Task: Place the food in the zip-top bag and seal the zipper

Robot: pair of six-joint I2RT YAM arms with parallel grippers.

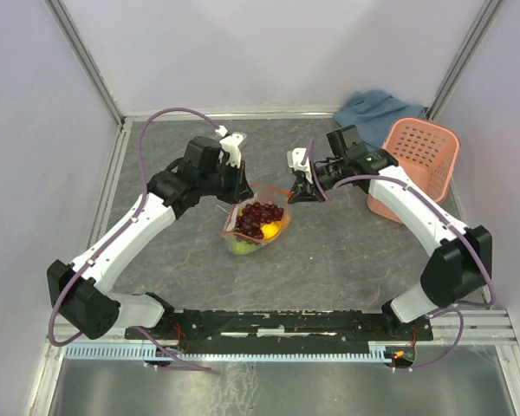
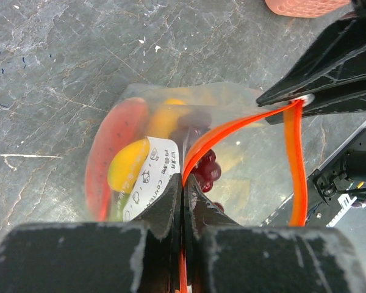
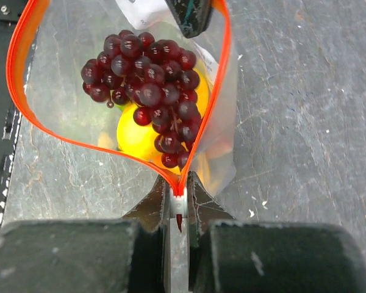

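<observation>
The zip-top bag (image 1: 251,234) stands in the middle of the table, its orange-rimmed mouth spread between my grippers. Inside are dark grapes (image 3: 149,91), yellow fruit (image 3: 134,131), and green and red items, and a white label (image 2: 152,174) is on the bag's wall. My left gripper is shut on the bag's orange zipper edge on the left side. My right gripper is shut on the zipper's other end, at its white slider tab, right of the bag in the top view.
A pink basket (image 1: 412,160) and a blue cloth (image 1: 368,113) sit at the back right. The grey table (image 1: 156,260) is bare around the bag. Walls border the sides and back.
</observation>
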